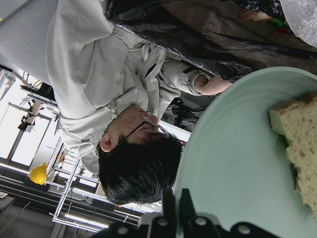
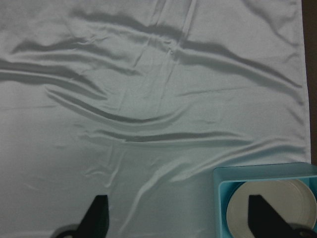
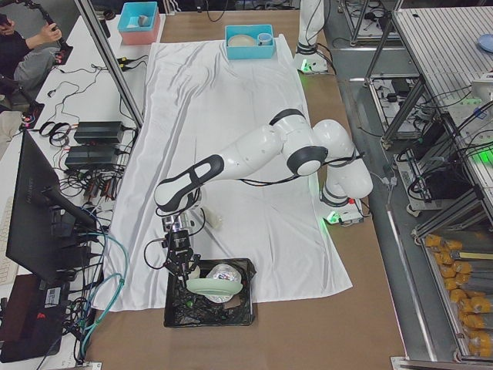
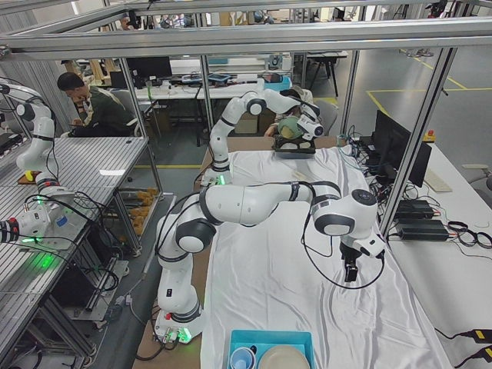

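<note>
My left gripper is shut on the rim of a pale green plate [image 3: 214, 286], which is tilted over a black bag-lined bin [image 3: 185, 312]. In the left wrist view a slice of bread [image 1: 297, 144] rests on the plate [image 1: 228, 163]. A foil-like round item [image 3: 226, 272] is in the bin. My right gripper hangs open over the white cloth, with nothing between its fingers.
A blue bin [image 2: 218, 198] holding a beige plate [image 2: 267, 203] and a cup [image 4: 241, 358] sits at the far end of the cloth. A monitor and cables line one side. The cloth's middle is clear. A person is beside the black bin.
</note>
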